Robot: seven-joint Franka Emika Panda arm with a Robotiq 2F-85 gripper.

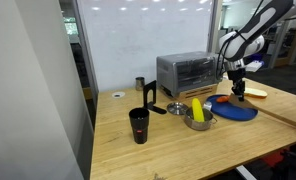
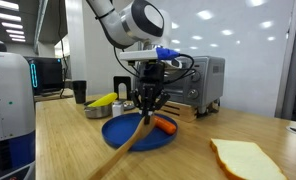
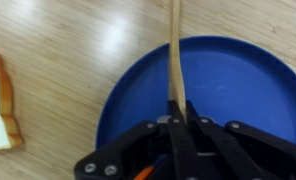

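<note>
My gripper is shut on one end of a long wooden utensil (image 3: 175, 50), whose shaft stretches away from the fingers. In exterior view 1 the utensil (image 1: 278, 115) slants off to the right, past the plate's edge. Beneath the gripper (image 2: 145, 116) lies a blue plate (image 2: 115, 131). An orange carrot-like piece (image 2: 165, 125) rests on that plate, mostly covered by the gripper in the wrist view. Which end of the utensil is held cannot be made out.
A bread slice (image 2: 246, 158) lies beside the plate. A metal pot (image 1: 199, 122) with a yellow item (image 1: 197, 109) stands left of it, and a toaster oven (image 1: 185, 73) behind. A black cup (image 1: 139, 125) stands farther left. The front left table is clear.
</note>
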